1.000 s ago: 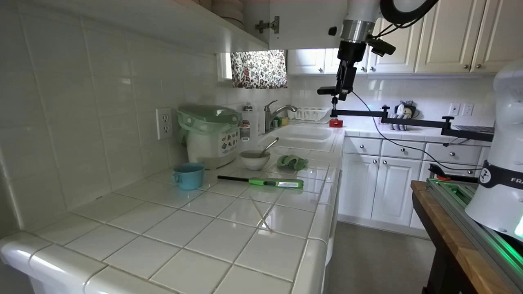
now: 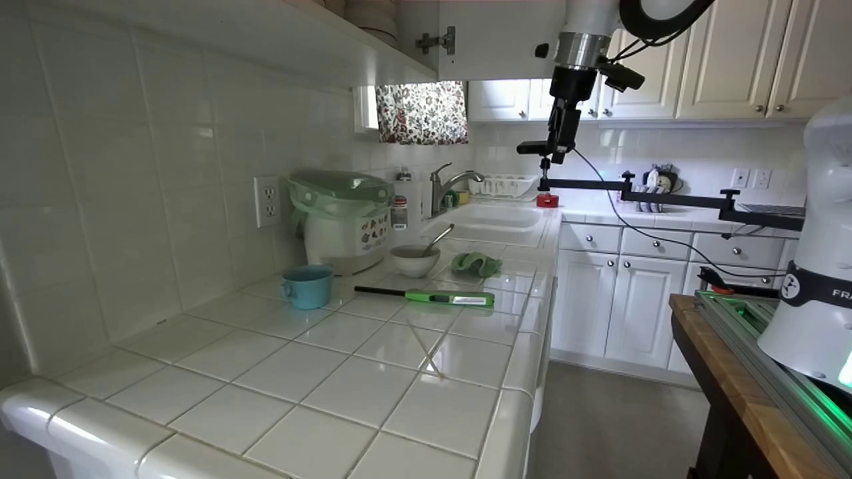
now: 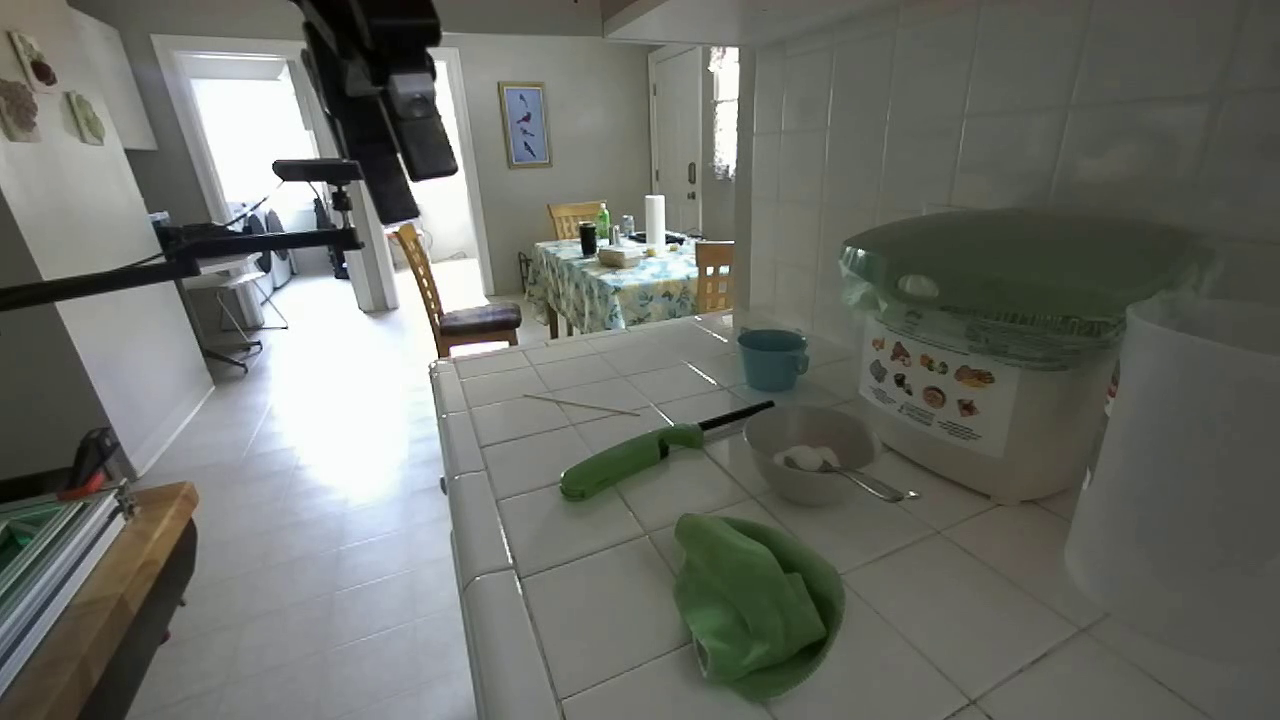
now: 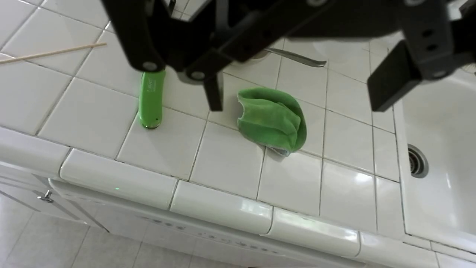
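My gripper stands open high over the counter, its two fingers wide apart with nothing between them. Below it in the wrist view lies a crumpled green cloth (image 4: 272,120), which rests directly on the tiles. A green lighter (image 3: 636,458) with a black stem lies on the tiles. Beside its tip sits a pale bowl (image 3: 801,480) holding a spoon (image 3: 866,482) and something white. Farther along the counter is a blue cup (image 2: 308,287), upright. A thin wooden stick (image 4: 53,53) lies flat on the tiles.
A white bin with a green lid (image 2: 339,223) stands against the tiled wall, a bottle (image 2: 401,209) behind it. The sink (image 4: 446,178) opens to the right in the wrist view. Bare tiles fill the counter's near end. An open cabinet door (image 2: 503,40) hangs above.
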